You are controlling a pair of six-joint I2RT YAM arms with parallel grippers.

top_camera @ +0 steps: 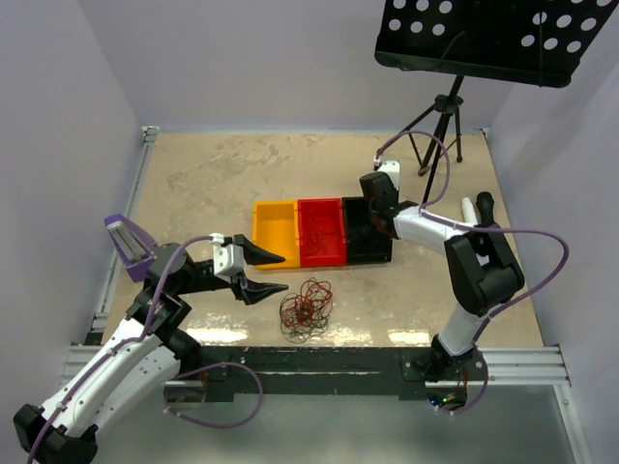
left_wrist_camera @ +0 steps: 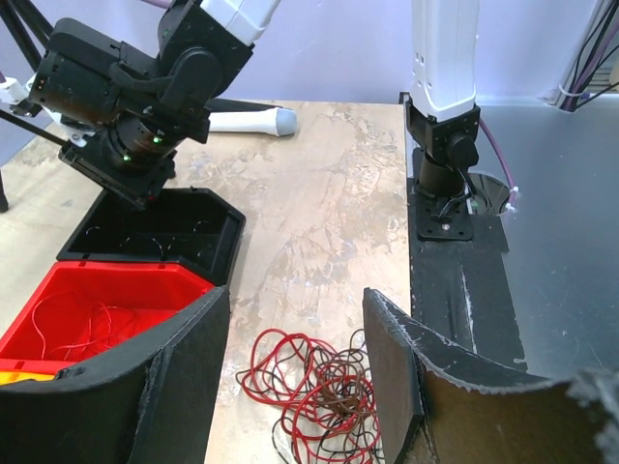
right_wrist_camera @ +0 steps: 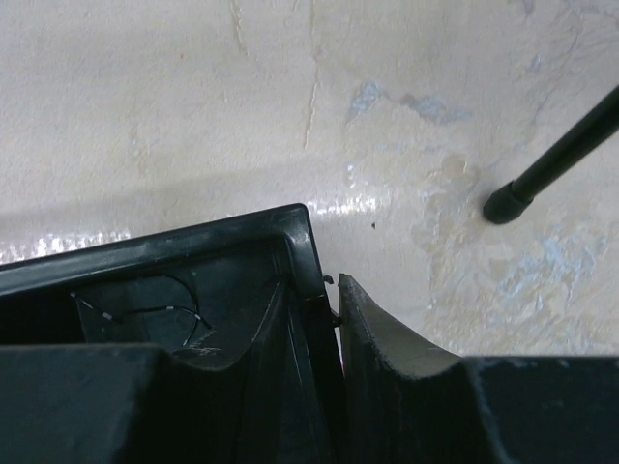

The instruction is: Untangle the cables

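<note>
A tangle of red, black and brown cables (top_camera: pixel 307 307) lies on the table in front of the bins. My left gripper (top_camera: pixel 282 274) stands open, empty, just left of and above the tangle; in the left wrist view the cables (left_wrist_camera: pixel 314 396) show between and beyond its fingers. The black bin (right_wrist_camera: pixel 193 239) has my right gripper at its far right corner, one finger inside and one outside the wall, fingers apart around it. Red wire lies in the red bin (top_camera: pixel 322 201), and thin dark wire (right_wrist_camera: pixel 155 310) in the black one.
A yellow bin (top_camera: pixel 276 203) adjoins the red one. Behind the right arm stands a music stand (top_camera: pixel 443 116) on a tripod. A white cylinder (top_camera: pixel 470 211) and a black one (top_camera: pixel 486 208) lie at the right. The table's back left is clear.
</note>
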